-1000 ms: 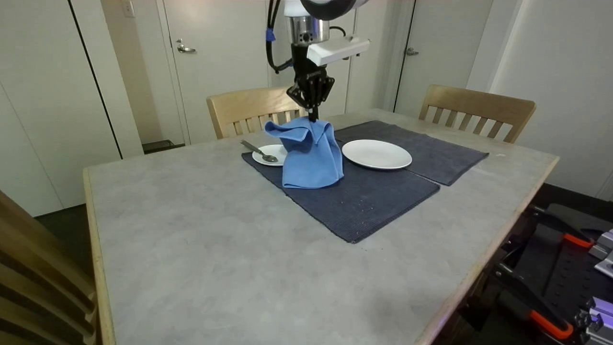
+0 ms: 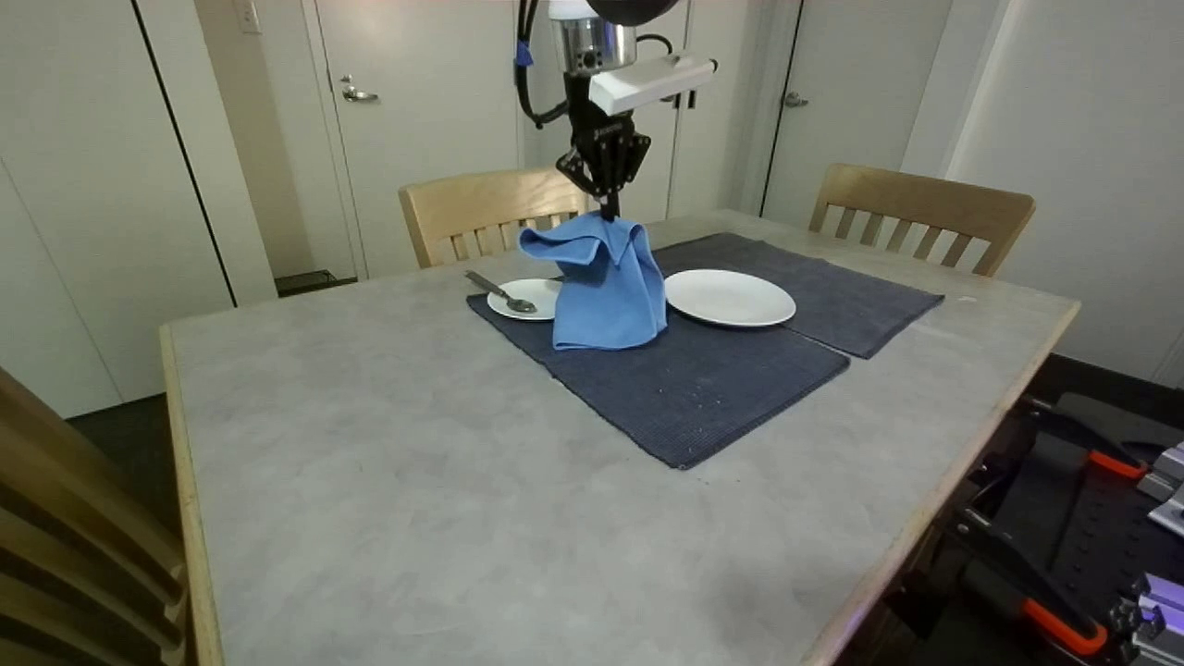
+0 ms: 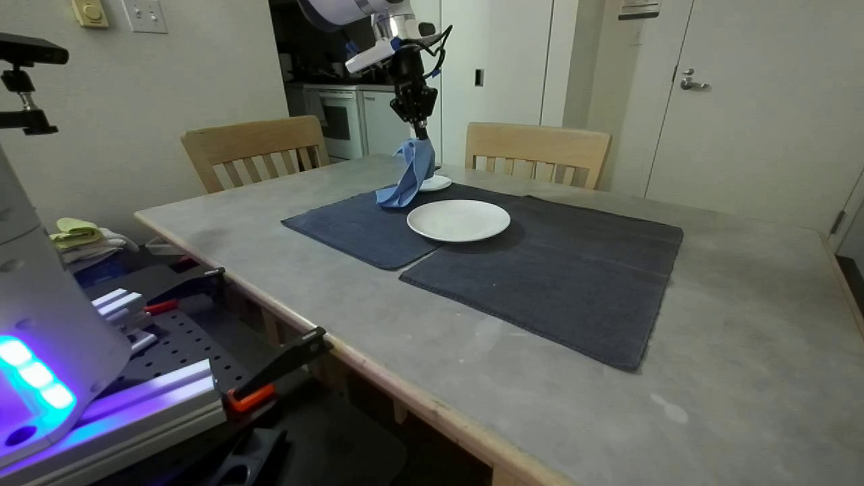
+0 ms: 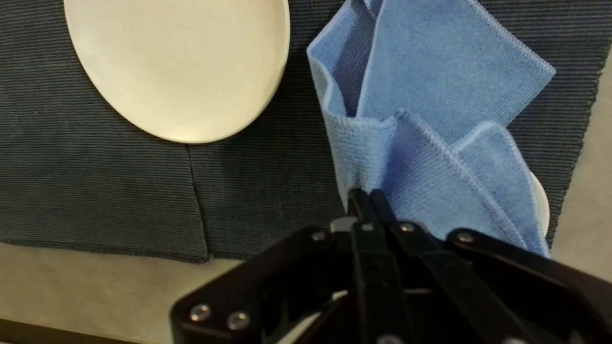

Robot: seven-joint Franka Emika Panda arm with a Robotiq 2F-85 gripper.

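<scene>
A blue cloth [image 2: 610, 289] hangs in folds from my gripper [image 2: 610, 211], whose fingers are shut on its upper part. In the wrist view the fingertips [image 4: 358, 198] pinch a fold of the cloth [image 4: 442, 74], and its loose corners spread to the right. From the second exterior view, the cloth [image 3: 414, 171] drapes down toward the dark placemat [image 3: 348, 227]; whether its lower edge touches the mat I cannot tell.
A large white plate [image 2: 729, 299] lies right of the cloth, partly over the join of two dark mats. A small white plate [image 2: 530, 300] with a spoon [image 2: 505, 293] sits left, partly hidden by the cloth. The table's near area [image 2: 466, 499] is clear.
My gripper has risen slightly and shifted a little right with the cloth, whose lower edge is now higher in the view. Plates and spoon have stayed put.
</scene>
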